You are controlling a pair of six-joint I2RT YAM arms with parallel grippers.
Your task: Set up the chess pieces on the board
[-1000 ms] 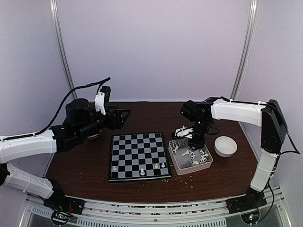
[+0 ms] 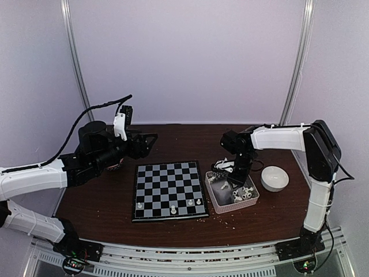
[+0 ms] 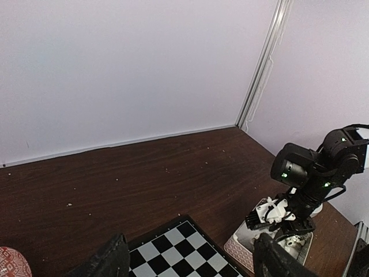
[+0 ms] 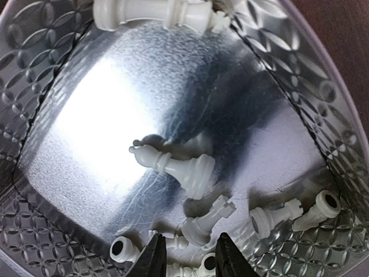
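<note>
The checkered board lies at the table's centre with several white pieces along its near rows. My right gripper is down inside the box right of the board, its tips apart above white pieces: a bishop, a rook and others lying on their sides; whether anything sits between the tips is unclear. My left gripper hangs raised over the board's left side, open, with nothing seen between its fingers.
A white bowl stands right of the box. A red patterned object is at the left. The back of the table is mostly clear.
The right arm has shifted slightly over the box, its elbow moving left compared with a second ago. The left arm has edged very slightly left.
</note>
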